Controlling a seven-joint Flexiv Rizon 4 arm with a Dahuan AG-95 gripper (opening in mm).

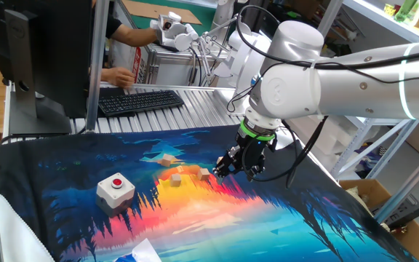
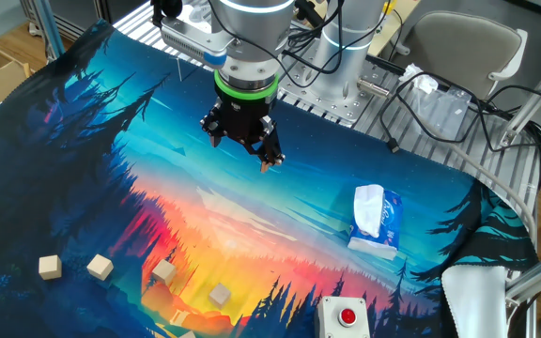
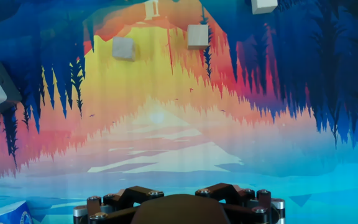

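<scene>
My gripper (image 2: pixel 240 155) hangs above the printed mat with its fingers spread and nothing between them; in the wrist view its dark finger linkages (image 3: pixel 145 193) show along the bottom edge. Several small wooden cubes lie apart on the mat, away from the gripper. In exterior view 2 one cube (image 2: pixel 50 268) is at the far left, another cube (image 2: pixel 100 268) beside it, and a third cube (image 2: pixel 164 271) further right. A cube (image 2: pixel 219 296) rests on the yellow part of the print. The wrist view shows a greyish cube (image 3: pixel 123 48) and a paler cube (image 3: pixel 197 37) near the top.
A pale box with a red button (image 1: pixel 115 193) stands on the mat's left side in exterior view 1. A blue tissue pack (image 2: pixel 388 221) lies to the right in exterior view 2. Bare mat stretches between gripper and cubes. Behind the mat are a keyboard (image 1: pixel 140 102) and monitor (image 1: pixel 46 65).
</scene>
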